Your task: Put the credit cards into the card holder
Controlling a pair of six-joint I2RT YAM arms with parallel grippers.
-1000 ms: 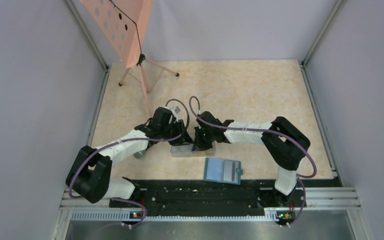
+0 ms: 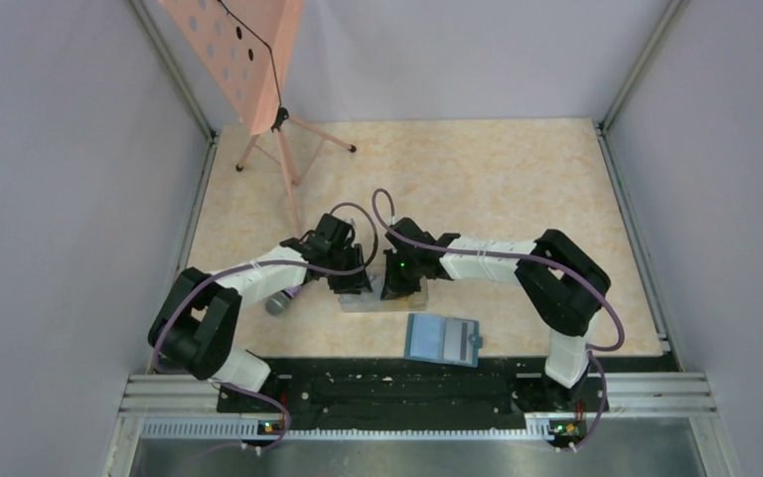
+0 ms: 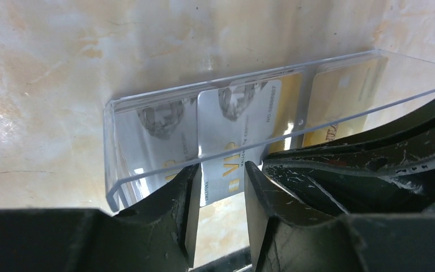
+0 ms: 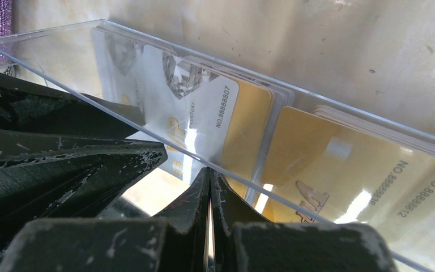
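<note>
A clear tray (image 2: 382, 306) holds silver and gold cards. My left gripper is open above a silver card (image 3: 238, 116), its fingertips near the tray's front wall. That silver card overlaps another silver card at its left and a gold card (image 3: 288, 105) at its right. My right gripper is shut, with nothing visible between its fingers, close beside the left one at the tray's front wall. More gold cards (image 4: 345, 164) lie in the tray's right part. A flat blue case (image 2: 425, 338), possibly the card holder, lies in front of the tray.
A purple, silver-ended object (image 2: 277, 302) lies left of the tray, partly under the left arm. At the back left stands a pink easel (image 2: 288, 169). The table's right and back areas are otherwise clear.
The left gripper moved left over the tray and slightly forward, its arm swinging round. My right gripper has shifted a little to the left. The blue case stays put.
</note>
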